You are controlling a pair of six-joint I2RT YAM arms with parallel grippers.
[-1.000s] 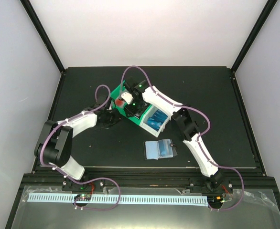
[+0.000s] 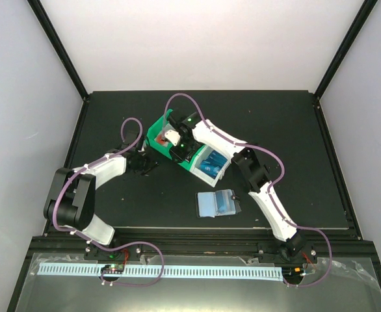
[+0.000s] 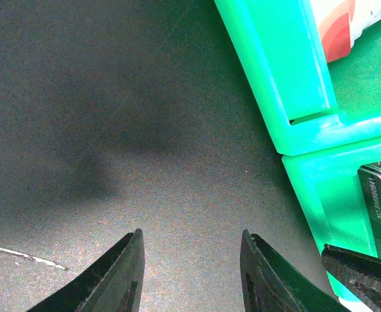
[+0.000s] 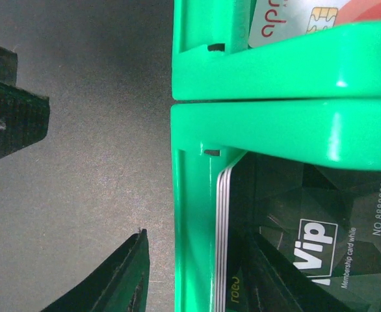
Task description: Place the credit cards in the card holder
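Green trays (image 2: 158,127) hold cards. In the right wrist view a stack of black Vip cards (image 4: 314,240) stands against the green wall, with a red-and-white card (image 4: 294,19) in the neighbouring tray. My right gripper is open over that wall, fingertips either side of the wall and the card edges. My left gripper is open over bare table, left of the trays. The card holder (image 2: 216,203) lies open toward the front, with clear and blue sleeves.
A white tray with blue cards (image 2: 211,162) adjoins the green trays. The dark table (image 2: 281,130) is clear around them, especially behind and to the right.
My left arm has pulled back slightly leftward from the trays. My right gripper has shifted very slightly over the black cards' tray.
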